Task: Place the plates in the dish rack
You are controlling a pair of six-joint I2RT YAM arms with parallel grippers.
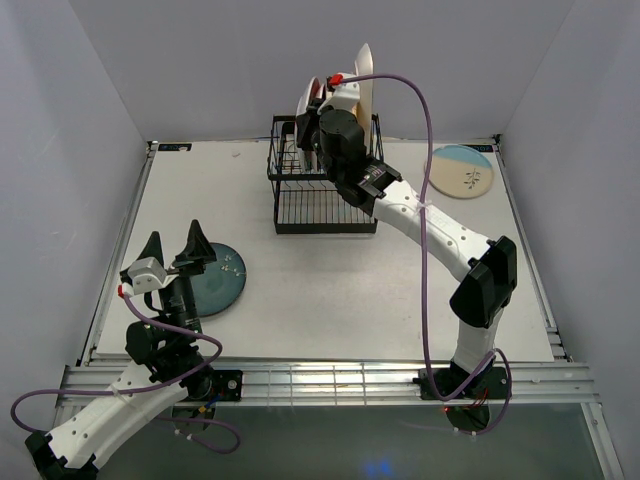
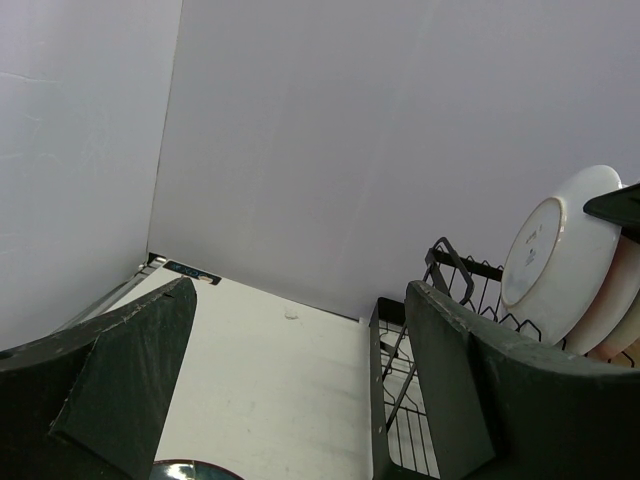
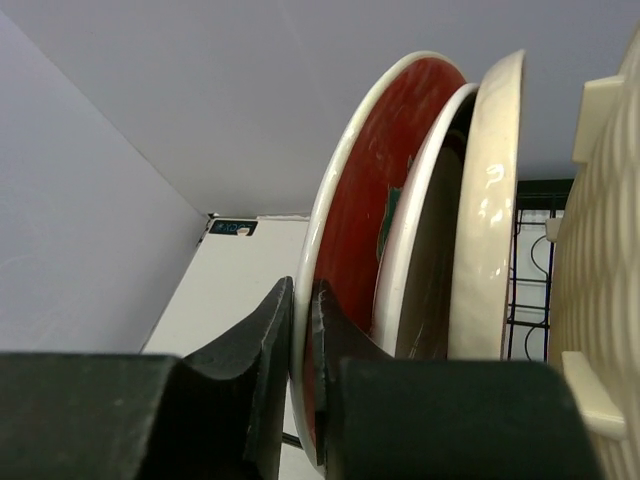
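Observation:
My right gripper is shut on the rim of a red plate (image 3: 372,170), which stands on edge among several pale plates (image 3: 483,220) in the upper level of the black dish rack (image 1: 325,228). In the left wrist view a white plate (image 2: 560,250) leans in the rack. My left gripper (image 1: 176,240) is open over the near left, beside a teal plate (image 1: 222,290) lying on the table (image 1: 300,300). A cream and blue plate (image 1: 460,177) lies flat right of the rack.
Grey walls (image 1: 60,150) enclose the back and sides of the table. The middle front of the table is clear. The rack's lower front level looks empty.

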